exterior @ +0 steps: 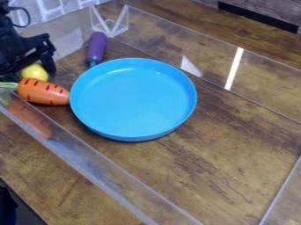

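My black gripper (33,54) is at the upper left edge, over a yellow object (39,72), which it partly hides; its fingers are small and dark, so their spacing is hard to make out. An orange carrot with green top (45,92) lies just in front of the yellow object. A large blue plate (133,98) sits to the right of the carrot. A purple object (98,47), long and rounded, lies behind the plate's left side.
A clear transparent wall (94,176) crosses the lower left, with others around the wooden table (223,154). The table's right side is bare.
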